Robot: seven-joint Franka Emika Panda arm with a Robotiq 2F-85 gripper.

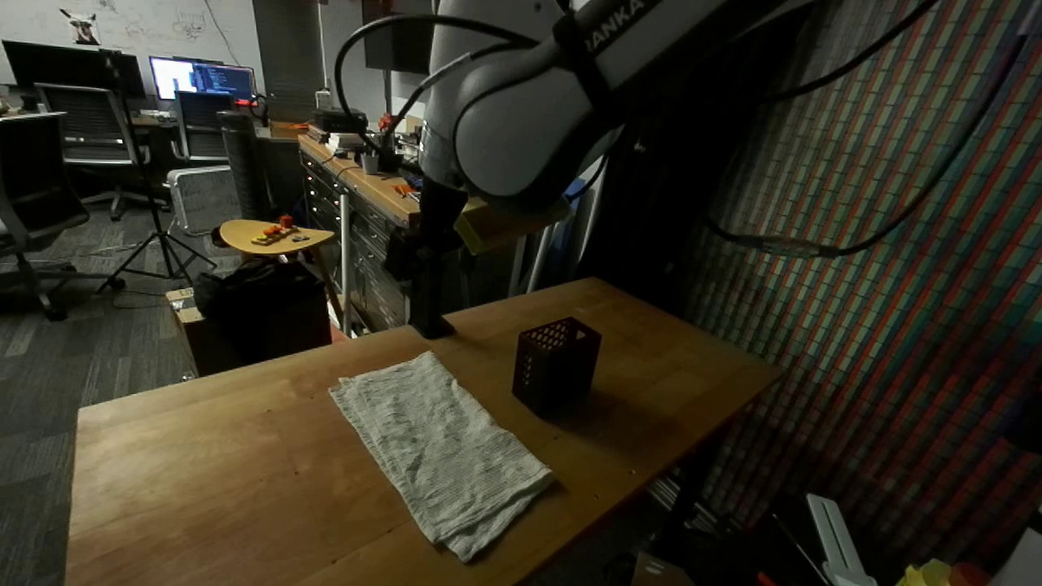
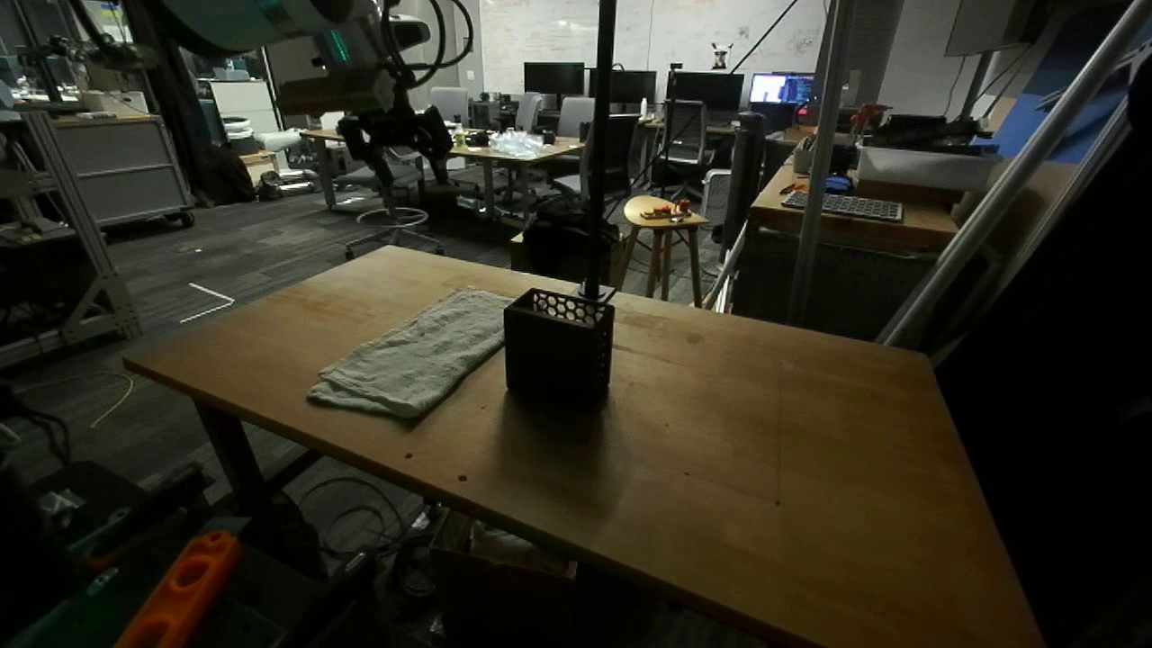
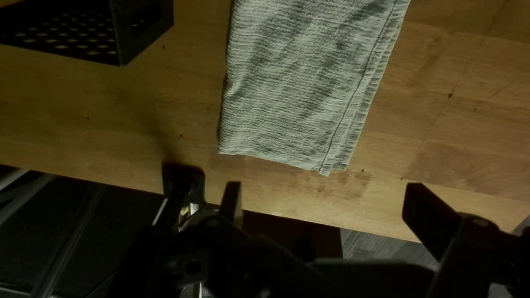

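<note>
A folded grey-white cloth [image 1: 444, 449] lies flat on the wooden table, its creased edges showing in the wrist view [image 3: 303, 84]. Beside it stands a black box with a honeycomb-cut wall [image 2: 558, 351], upright and open at the top; only part of that box [image 3: 144, 30] enters the wrist view at top left. My gripper is open, its two dark fingers wide apart with only table and floor seen between them. In exterior view 2 the gripper [image 2: 405, 162] hangs well above the table's far left side, touching neither cloth nor box.
A black upright pole [image 2: 599, 162] rises from a clamp at the table's edge, close to the box. The wooden table [image 2: 756, 454] is bare on the box's other side. A small stool [image 1: 276, 238] with coloured bits stands off the table.
</note>
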